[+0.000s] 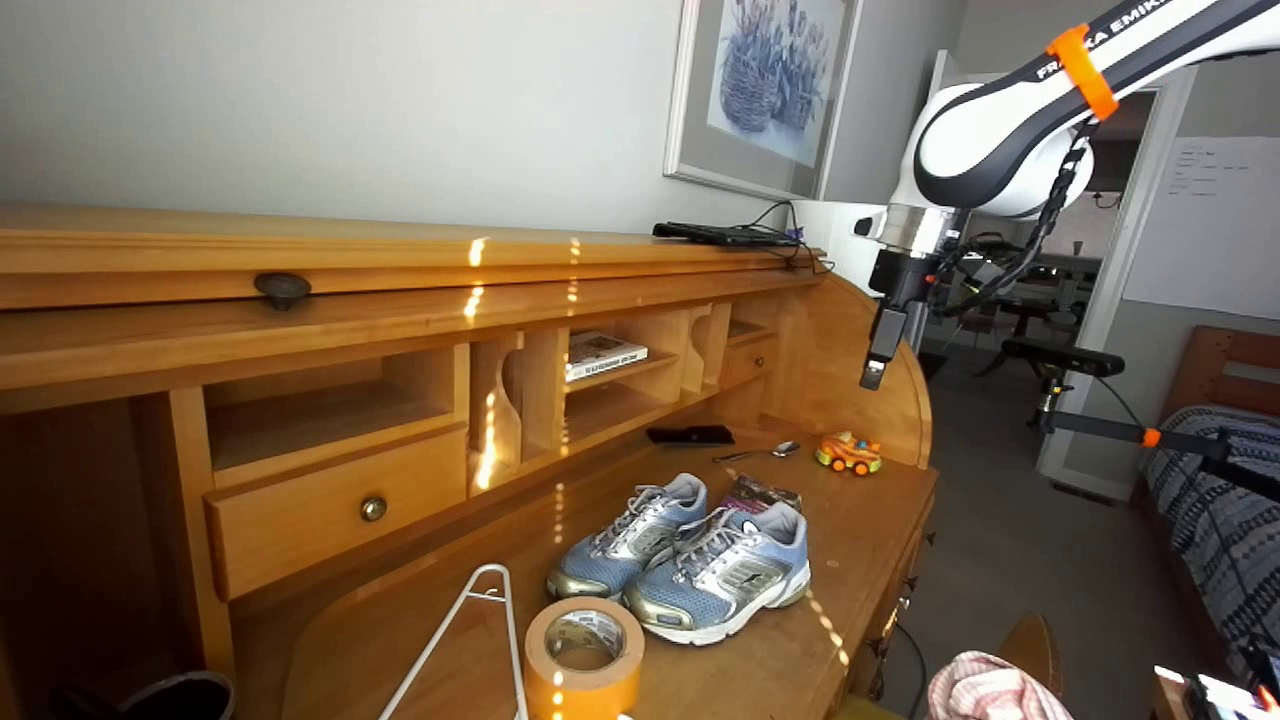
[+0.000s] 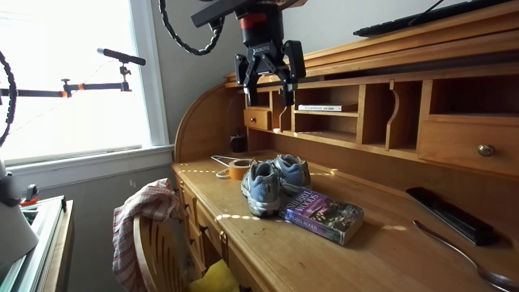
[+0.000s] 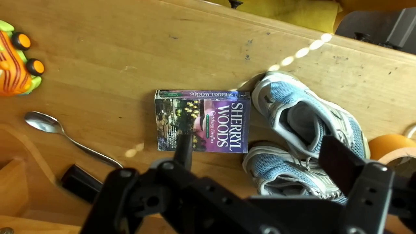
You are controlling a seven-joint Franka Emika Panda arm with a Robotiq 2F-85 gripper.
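Note:
My gripper (image 2: 270, 101) hangs open and empty, high above the desk. In the wrist view its two black fingers stand wide apart, over the purple paperback (image 3: 202, 121) and the pair of shoes. The book lies flat, cover up, against the heel of a blue and silver running shoe (image 2: 261, 187). A second shoe (image 2: 292, 174) sits close beside the first. In exterior view 1 the gripper (image 1: 873, 374) shows side-on, in front of the desk's curved end panel, and most of the book is behind the shoes.
An orange toy car (image 1: 848, 452), a spoon (image 3: 74, 138) and a black case (image 2: 452, 214) lie around the book. A tape roll (image 1: 584, 660) and a white hanger (image 1: 474, 636) are past the shoe toes. Cubbies (image 2: 327, 95) line the desk's back; a chair (image 2: 146, 253) stands in front.

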